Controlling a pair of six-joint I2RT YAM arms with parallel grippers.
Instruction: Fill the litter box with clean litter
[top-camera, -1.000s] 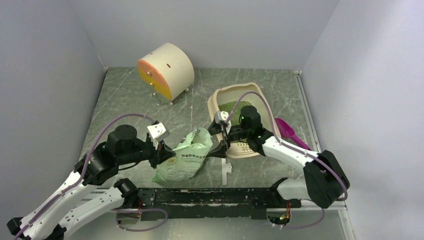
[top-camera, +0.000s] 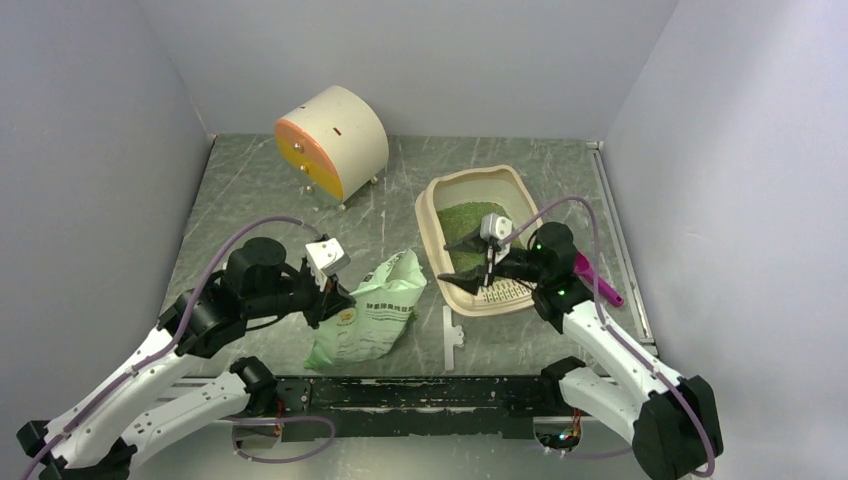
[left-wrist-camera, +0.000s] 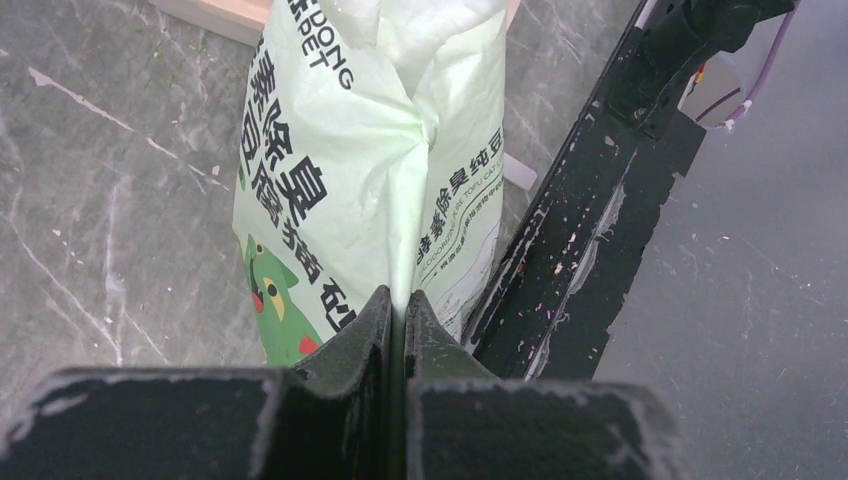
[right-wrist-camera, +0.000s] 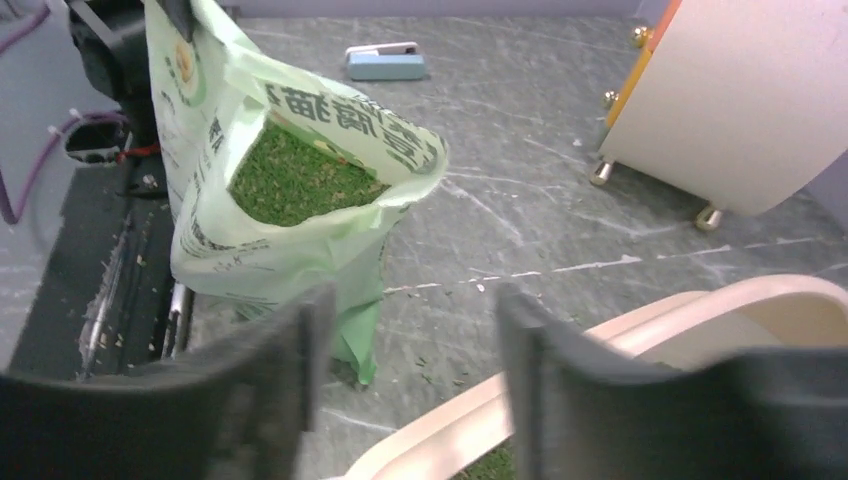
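The green-printed litter bag (top-camera: 365, 315) stands at the table's front edge, its top open with green pellets (right-wrist-camera: 300, 180) showing inside in the right wrist view. My left gripper is shut on a folded edge of that bag. The cream litter box (top-camera: 433, 225) sits to the right, holding some green litter (top-camera: 460, 215). My right gripper (top-camera: 452, 262) is held over the box's left side, fingers parted, nothing seen between them; they are blurred in the right wrist view.
A cream cylindrical cabinet (top-camera: 345, 140) stands at the back left. A magenta scoop (top-camera: 610, 292) lies right of the box, and a white bracket (top-camera: 450, 340) lies at the front between bag and box.
My right gripper has moved away from the bag's top to the right, over the box, and stands open. My left gripper has moved slightly toward the back and right with the bag edge in it.
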